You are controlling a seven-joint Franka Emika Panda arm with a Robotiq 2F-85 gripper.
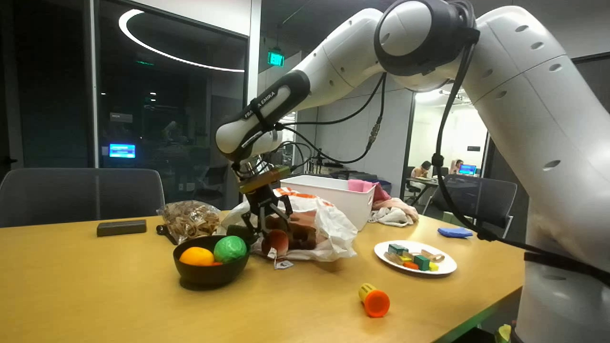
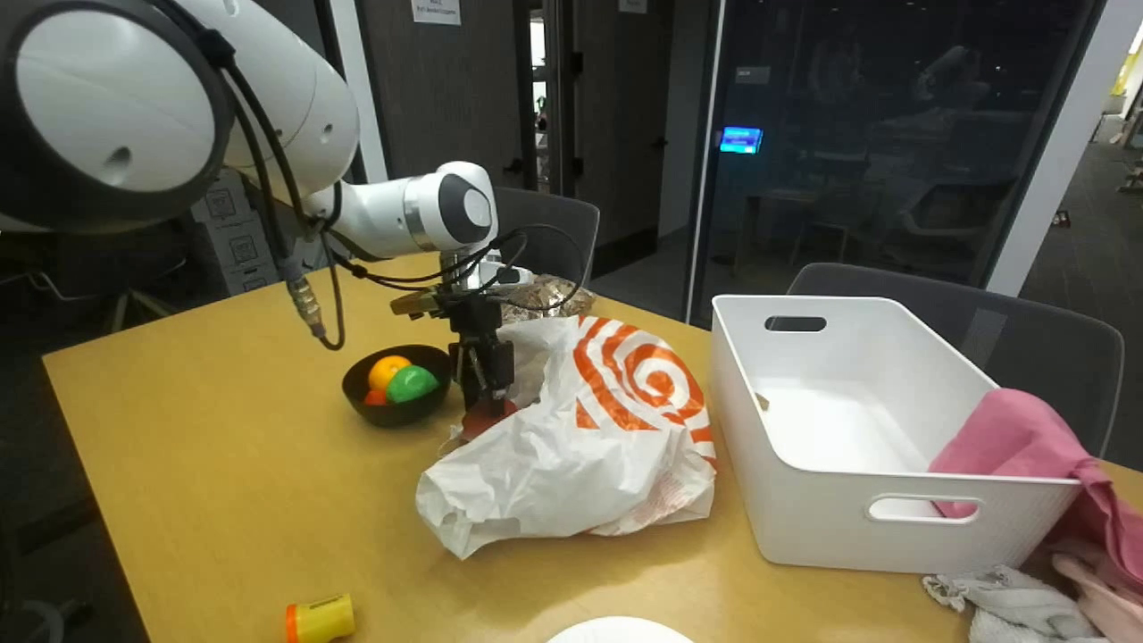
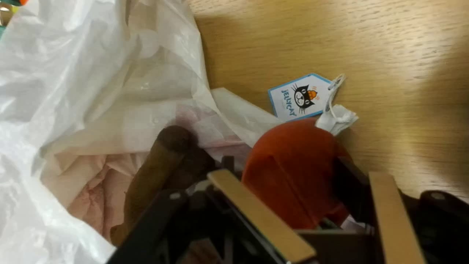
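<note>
A rust-orange plush toy [image 3: 294, 171] with a white Jellycat tag [image 3: 300, 97] lies at the mouth of a crumpled white plastic bag [image 3: 83, 88]. In the wrist view my gripper reaches down over this plush, its fingers part open with one finger on each side. Firm contact on both sides cannot be made out. Exterior view 1 shows the gripper [image 1: 271, 228] low at the bag's opening, just right of the black bowl [image 1: 211, 275]. A brown plush piece [image 3: 154, 178] lies inside the bag, beside the left finger, partly hidden by it.
The bowl holds an orange [image 1: 197, 256] and a green fruit [image 1: 230, 248]. A white bin [image 2: 825, 514] stands beside the bag. Nearer are a yellow-orange cup [image 1: 374, 300] and a plate [image 1: 446, 266] of small blocks. The table's left front is bare.
</note>
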